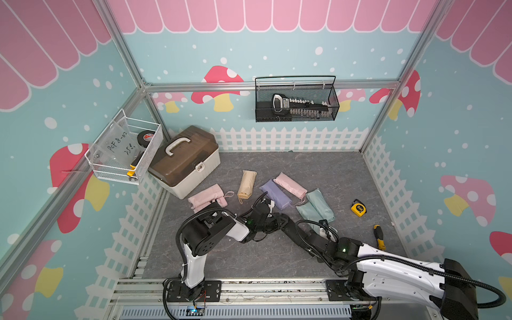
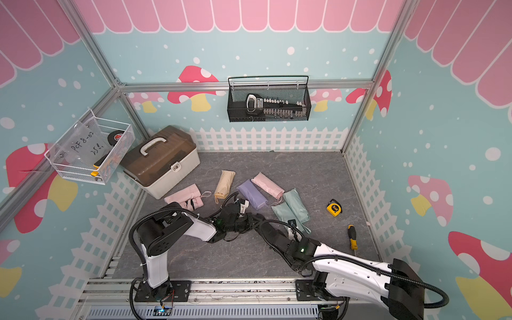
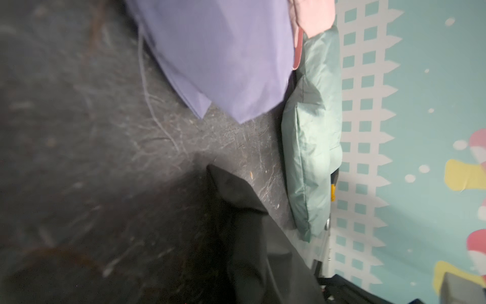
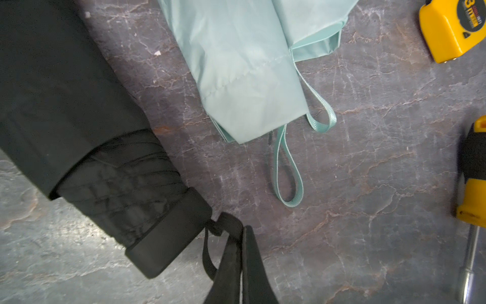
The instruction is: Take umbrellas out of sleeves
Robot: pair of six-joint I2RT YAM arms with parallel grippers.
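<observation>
A black umbrella (image 4: 121,172) lies with its sleeve (image 4: 65,91) partly off, exposing folds and handle. My right gripper is shut at its strap end; whether the strap is between the fingers is unclear. My left gripper (image 1: 278,220) is at the sleeve's far end; in the left wrist view dark cloth (image 3: 253,238) fills the lower middle and the fingertips cannot be made out. Teal umbrella and sleeve (image 1: 319,205), lavender (image 1: 274,194), pink (image 1: 290,185), beige (image 1: 246,184) and further pink pieces (image 1: 205,196) lie behind and to the left.
A toolbox (image 1: 186,160) stands back left. A yellow tape measure (image 1: 358,208) and screwdriver (image 1: 379,237) lie at the right. Wire baskets (image 1: 296,106) hang on the walls. The back right floor is clear.
</observation>
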